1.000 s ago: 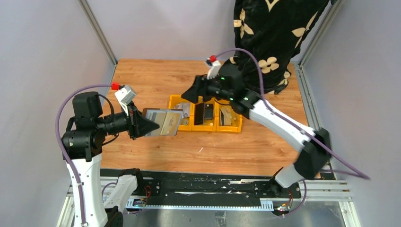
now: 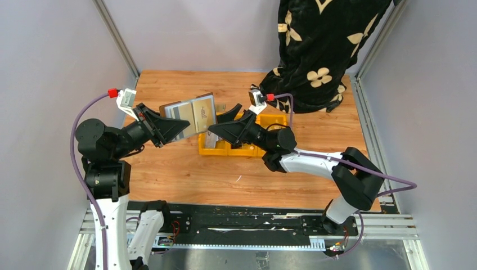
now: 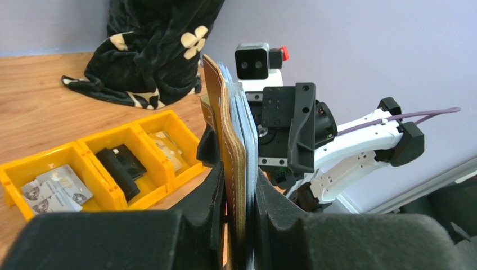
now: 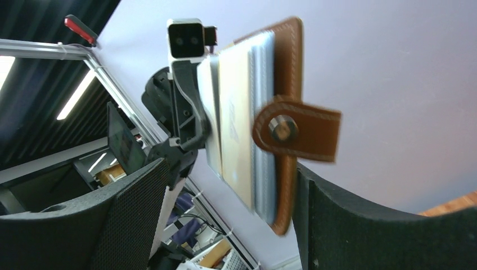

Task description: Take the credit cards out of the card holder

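A brown leather card holder [image 4: 289,73], spread open with pale cards [image 4: 236,112] in its sleeves, is held in the air over the table. My left gripper [image 2: 169,134] is shut on its left end; in the left wrist view the holder [image 3: 229,135] stands edge-on between the fingers. On its other side my right gripper [image 2: 220,124] has its fingers apart, close to the holder's right edge. In the right wrist view the holder and its snap strap [image 4: 306,129] show in the gap between the open fingers, and contact cannot be made out.
A yellow three-compartment tray [image 3: 73,149] lies on the table below, holding loose cards [image 3: 53,191], a dark wallet [image 3: 121,169] and pale items [image 3: 167,147]. A black flowered cloth [image 2: 315,56] covers the back right. Bare wood lies in front of the tray.
My right gripper has come up and toward the front from over the tray, up to the holder's right edge. The left gripper has shifted slightly back and left, tilting the holder.
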